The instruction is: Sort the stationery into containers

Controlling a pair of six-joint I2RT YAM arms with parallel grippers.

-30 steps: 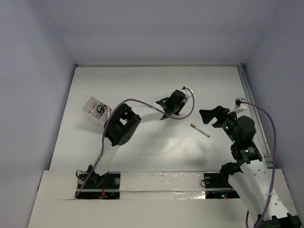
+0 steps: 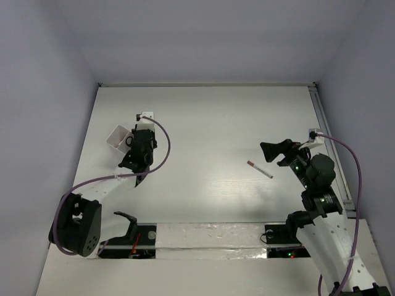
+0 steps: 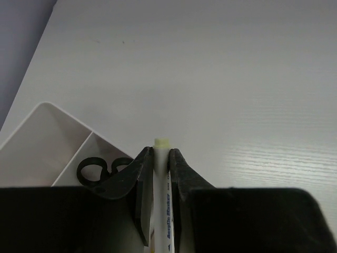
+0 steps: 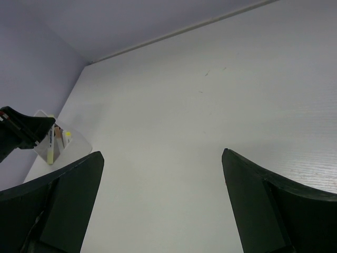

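A white divided container [image 2: 116,137] sits at the left of the table, black scissors [image 3: 92,174] in one compartment. Over it, my left gripper is shut on a white acrylic marker [image 3: 162,211] with a pale yellow end, held upright. The right wrist view also shows the container [image 4: 73,150] with the left gripper at it. Another marker [image 2: 259,169], white with a red-brown end, lies right of centre. My right gripper [image 2: 276,150] stands open above the table near that marker, nothing between its fingers.
The middle and back of the table [image 2: 203,123] are clear. Walls enclose the table at left, back and right.
My left arm has swung from the middle of the table leftward to the container. The right arm is almost still.
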